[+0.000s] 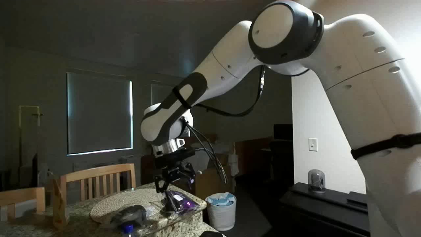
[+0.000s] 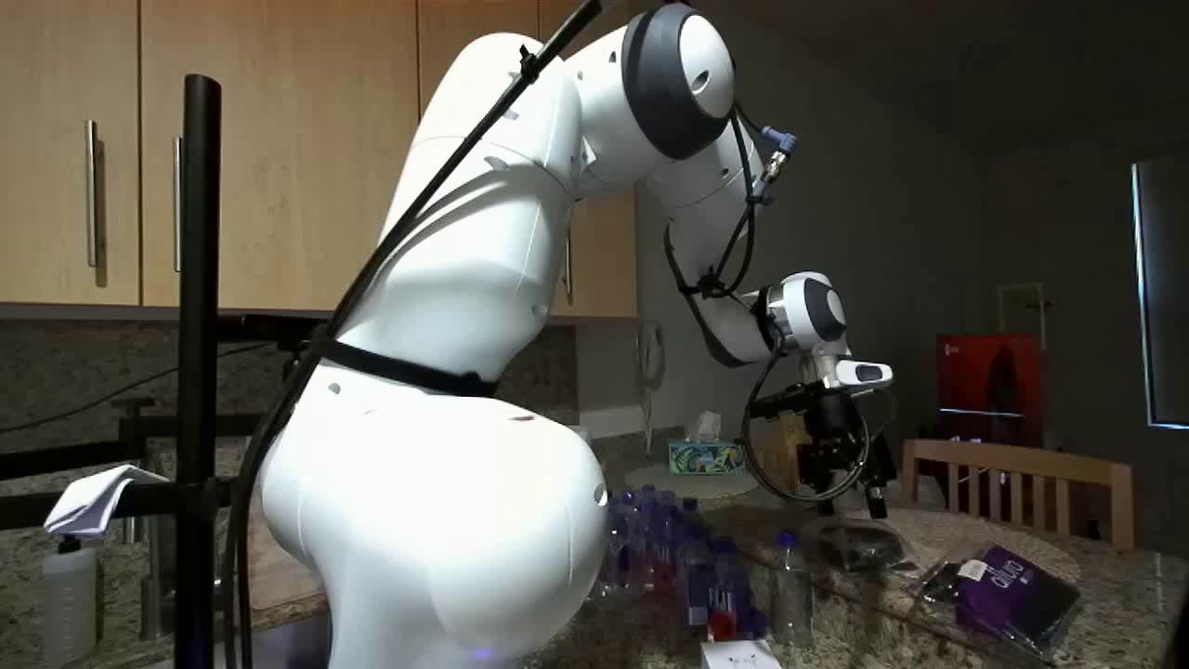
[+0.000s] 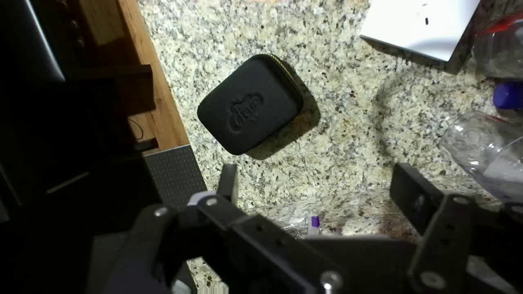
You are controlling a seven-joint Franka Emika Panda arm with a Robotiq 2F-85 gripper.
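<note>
My gripper is open in the wrist view, its two fingers wide apart with bare speckled granite showing between them. Ahead of the fingers, a black zippered case (image 3: pixel 252 105) with an embossed logo lies on the counter, close to its wooden edge and touching neither finger. From the side, the gripper (image 1: pixel 175 185) hangs over the raised counter, in line with a purple-and-black plastic package (image 1: pixel 187 204). The second exterior view shows the gripper (image 2: pixel 853 509) above the ledge, with the same package (image 2: pixel 1003 596) lying to its right.
Several clear bottles with blue caps crowd the lower counter; one bottle (image 2: pixel 792 596) stands near the raised ledge. Beside them is a white box (image 2: pixel 740 656). A round woven mat (image 1: pixel 118 205) lies on the raised top, and a bin (image 1: pixel 221 215) stands past its end.
</note>
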